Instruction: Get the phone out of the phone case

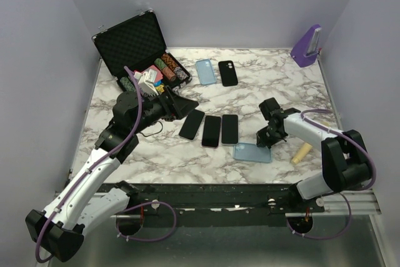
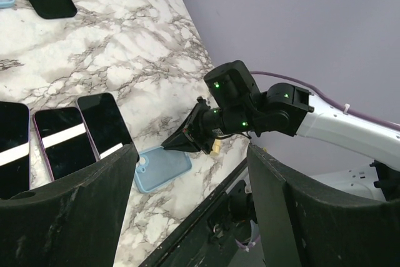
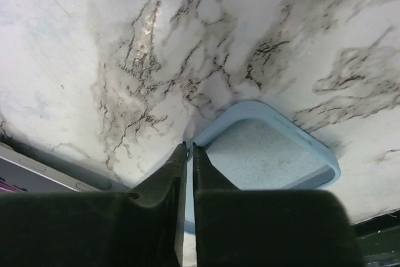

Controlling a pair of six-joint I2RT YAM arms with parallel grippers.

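Observation:
A light-blue translucent phone case (image 1: 250, 153) lies empty near the front edge (image 2: 164, 170). My right gripper is shut, its fingertips down at the case's raised rim; nothing more shows between them. Three dark phones lie in a row left of that case: left (image 1: 192, 124), middle (image 1: 211, 131) and right (image 1: 229, 129). My left gripper (image 1: 178, 105) hangs open above the table's left half, nothing between its fingers.
Another blue case (image 1: 205, 72) and a black case (image 1: 227, 74) lie at the back. An open chip suitcase (image 1: 128, 40) is back left, a purple object (image 1: 305, 47) back right, a tan cylinder (image 1: 302, 152) at the right.

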